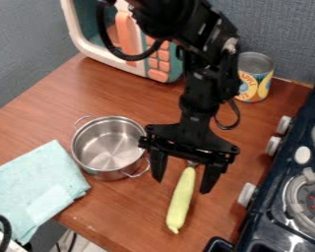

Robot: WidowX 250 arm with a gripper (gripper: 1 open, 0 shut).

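Note:
My gripper [183, 172] hangs low over the wooden counter, its fingers spread open just above the upper end of a pale yellow corn cob [180, 204], which lies lengthwise on the wood. I cannot tell whether the fingers touch it. A steel pot [105, 148] with two loop handles stands to the left of the gripper, close by it.
A light blue cloth [29, 185] lies at the left edge. A black stove [285, 217] with knobs fills the right. A can [252, 77] stands at the back right, beside a toy-like appliance [88, 25] at the back. The counter [127, 221] is clear at the front between the cloth and the cob.

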